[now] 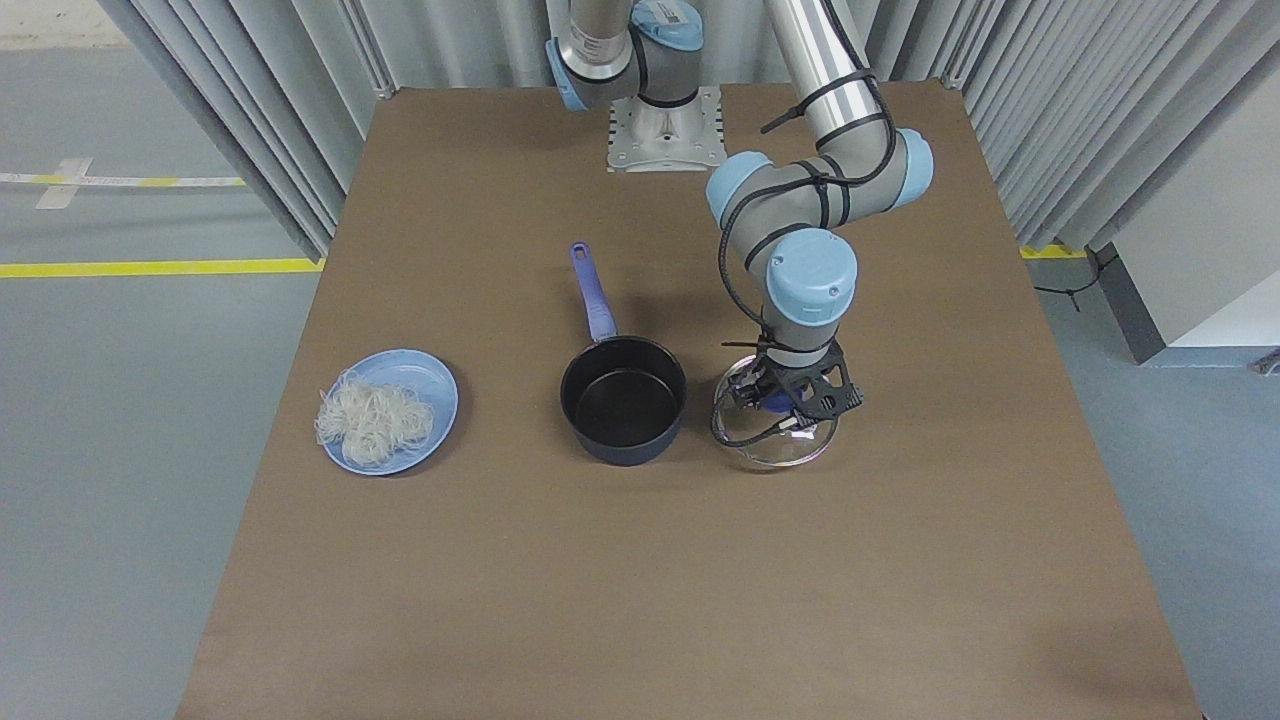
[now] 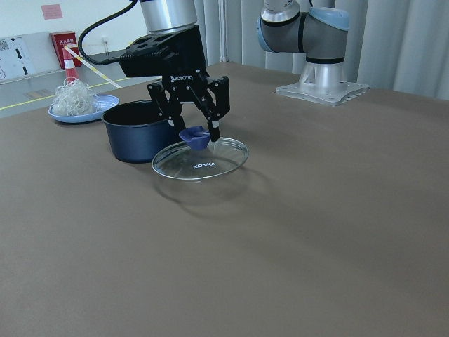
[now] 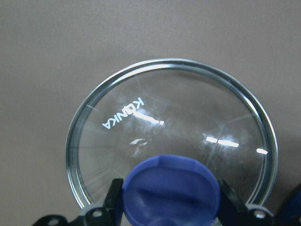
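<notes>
My gripper is shut on the blue knob of a glass lid, which hangs tilted low over the table, right of a dark pot in the front view. The pot is uncovered, its inside empty, its blue handle pointing to the back. In the wrist view the lid fills the middle, with the knob between the fingers.
A blue plate with white noodle-like strands lies left of the pot. The robot's base stands at the back. The brown table is clear at the front and right.
</notes>
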